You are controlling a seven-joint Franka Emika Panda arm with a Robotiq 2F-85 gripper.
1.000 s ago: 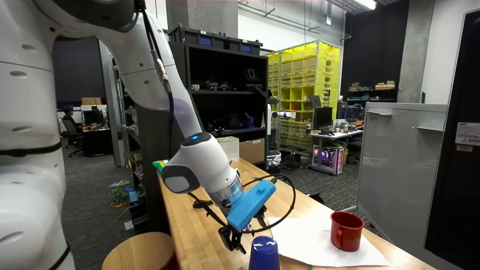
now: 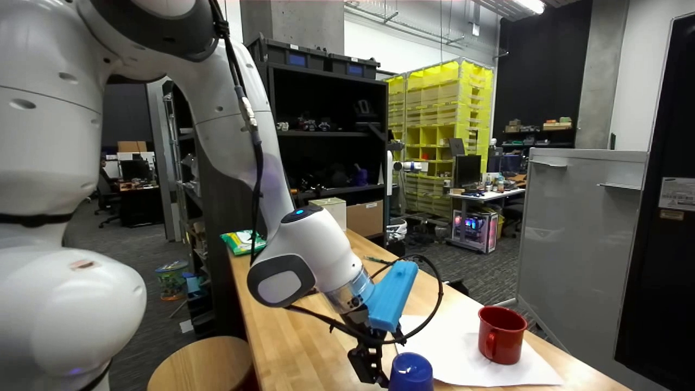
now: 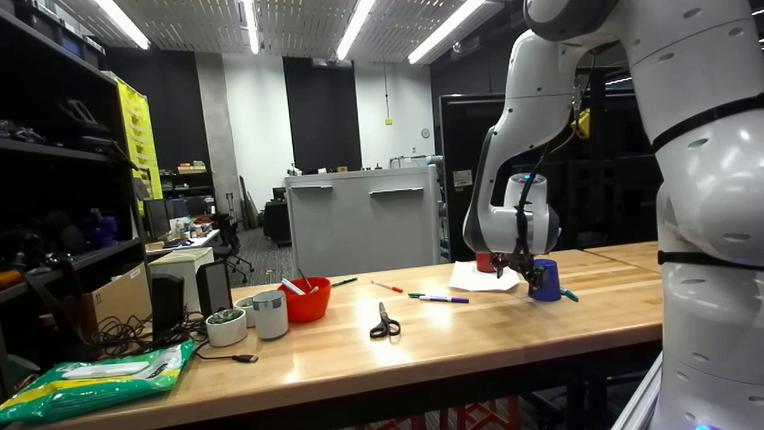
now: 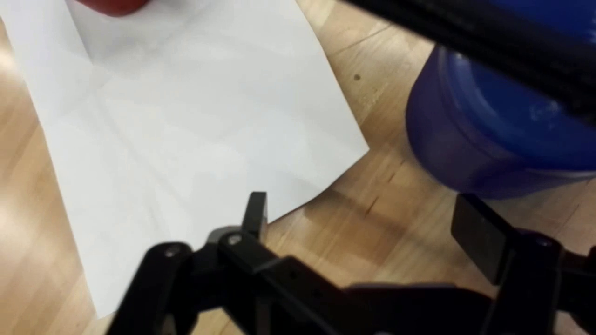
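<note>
A blue cup (image 2: 411,373), apparently upside down, stands on the wooden table just off the paper's edge. My gripper is low over the table and open, with bare wood and a paper corner visible between its fingers. In the wrist view the blue cup (image 4: 503,123) lies beyond the right finger (image 4: 483,237), outside the gap; whether they touch I cannot tell. Exterior view 2 shows the gripper against the near-left side of the cup (image 3: 548,283). A red mug (image 2: 501,334) rests upright on the white paper (image 2: 449,352).
A green pen (image 3: 569,294) lies beside the cup. Farther along the table are markers (image 3: 440,298), scissors (image 3: 385,322), a red bowl (image 3: 309,301) and a grey cup (image 3: 270,315). A marker lies on the wood between the scissors and the arm.
The gripper has moved lower and to the right in exterior view 1, and its wrist has turned. The blue cup has shifted to the right there; the red mug stayed put.
</note>
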